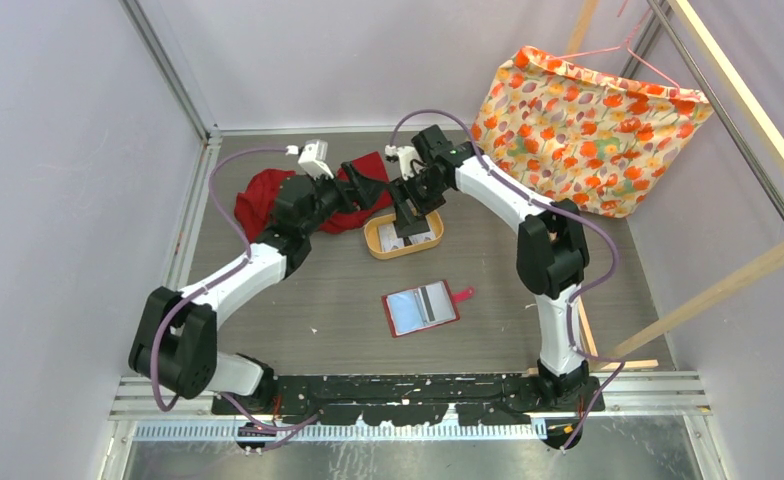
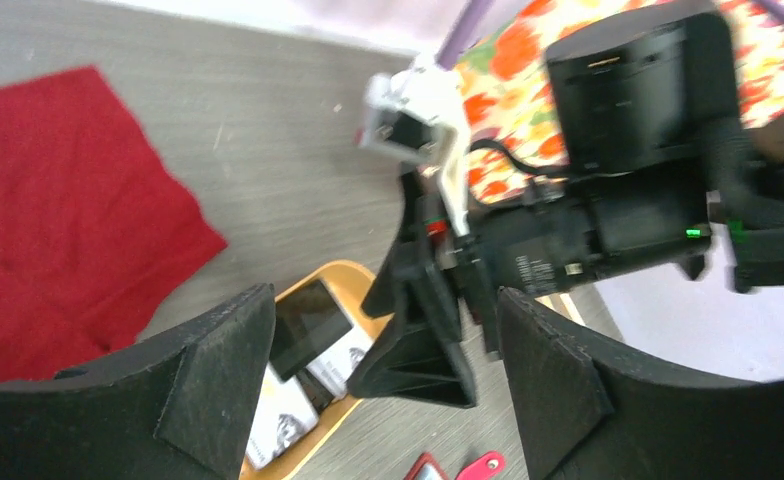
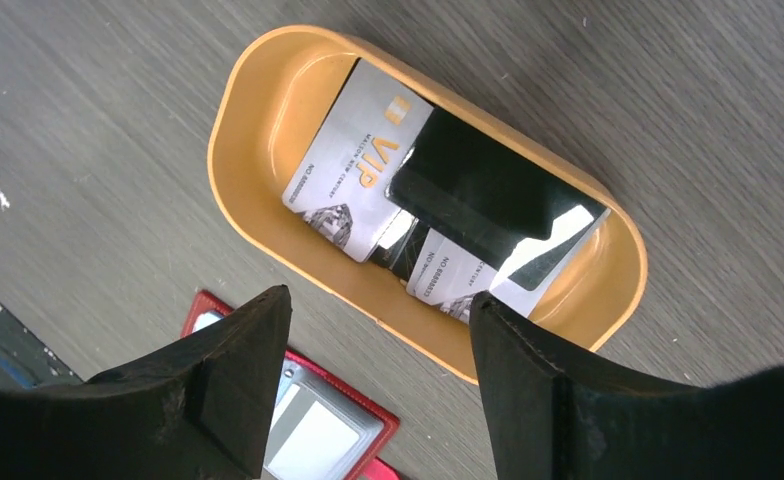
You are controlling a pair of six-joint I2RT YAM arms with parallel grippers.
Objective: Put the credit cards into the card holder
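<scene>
Several cards lie in the tan oval tray (image 1: 376,240). In the right wrist view they are a white VIP card (image 3: 353,150), a black card (image 3: 473,180) lying partly over another white card (image 3: 443,275), and darker ones beneath. The card holder (image 1: 420,306), red-edged and opened flat, rests on the table in front of the tray. My right gripper is open above the tray, nothing between its fingers. My left gripper is also open and empty, up and to the left of the tray, over the red cloth.
A crumpled red cloth (image 1: 258,205) lies at the back left. Flowered fabric (image 1: 593,125) hangs at the back right. The two grippers are close together near the tray. Bare table surrounds the card holder.
</scene>
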